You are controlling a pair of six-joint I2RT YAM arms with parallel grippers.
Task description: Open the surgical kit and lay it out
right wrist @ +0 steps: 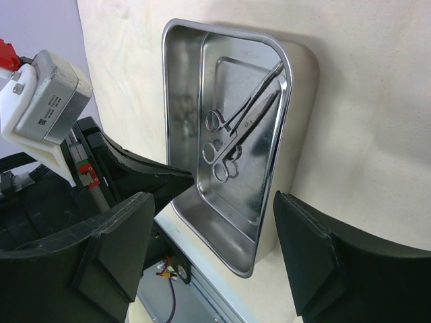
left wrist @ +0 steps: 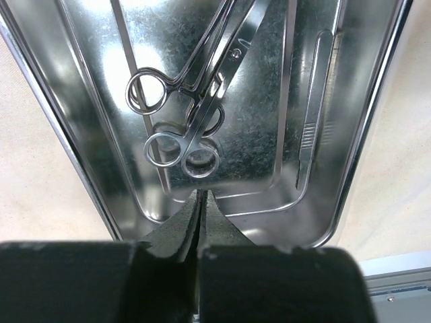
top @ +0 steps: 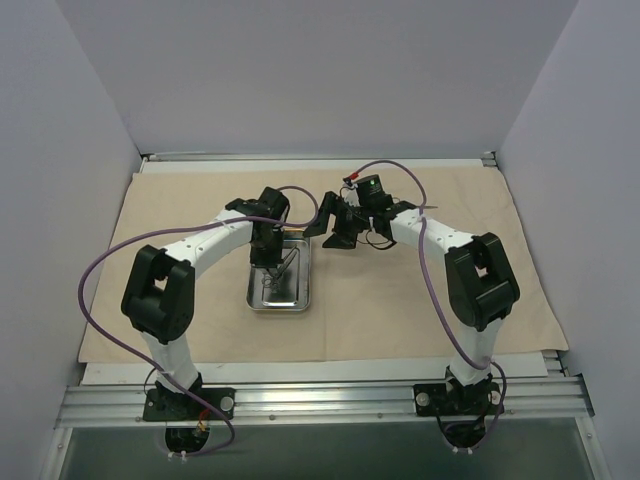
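A steel tray (top: pixel 305 295) sits on the beige cloth, holding two scissor-like instruments (left wrist: pixel 234 60) with ring handles and, along one side, a slim metal handle-like piece (left wrist: pixel 311 114). My left gripper is over the ring-handle end of the tray, fingertips together in the left wrist view, nothing visible between them. My right gripper (top: pixel 326 230) is just right of the tray; in the right wrist view its fingers stand wide apart beside the tray's long wall, nothing between them.
The cloth (top: pixel 420 320) is clear on both sides and in front of the tray. The two arms come close above the tray's back end. Grey walls bound the work area.
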